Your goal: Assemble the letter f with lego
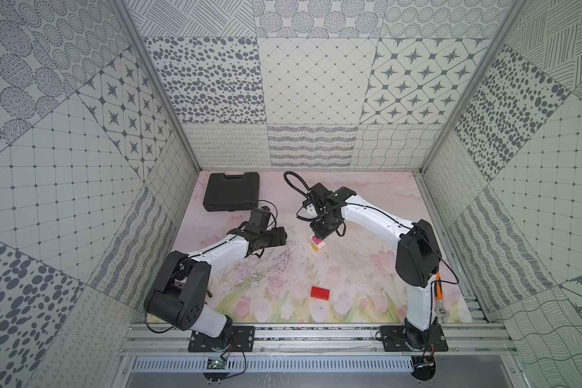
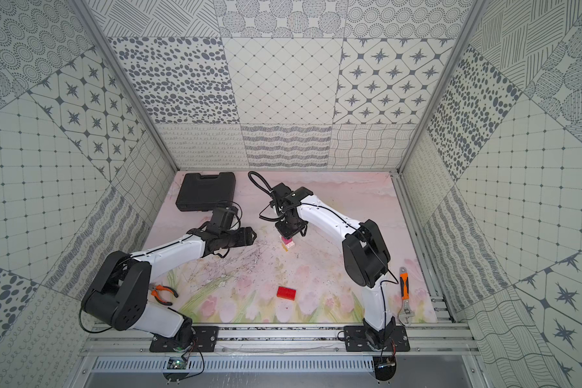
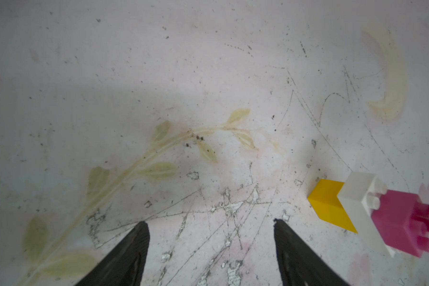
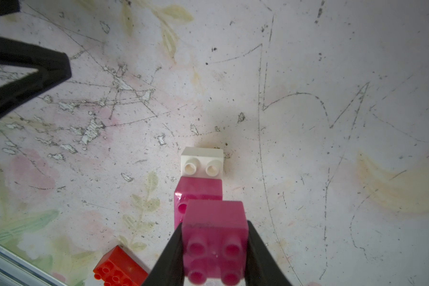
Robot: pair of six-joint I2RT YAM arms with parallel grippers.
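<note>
My right gripper is shut on a magenta brick [image 4: 215,214], its studs showing between the two fingers. Below and behind it, on the table, is a white brick [image 4: 202,159] with another magenta brick [image 4: 195,188] stacked on top of it, partly covered by the held one. Seen from the left wrist, a yellow brick [image 3: 329,202] adjoins the white piece, with magenta [image 3: 400,219] on its other side. Whether the held brick touches that group I cannot tell. To the left of it, my left gripper stands open over bare table, nothing between its fingers. A red brick [image 1: 320,293] lies near the front.
A black case [image 1: 231,191] sits at the back left. Orange-handled pliers [image 2: 164,294] lie at the front left and an orange-handled tool [image 2: 404,287] at the right edge. The table's right back and front middle are mostly clear.
</note>
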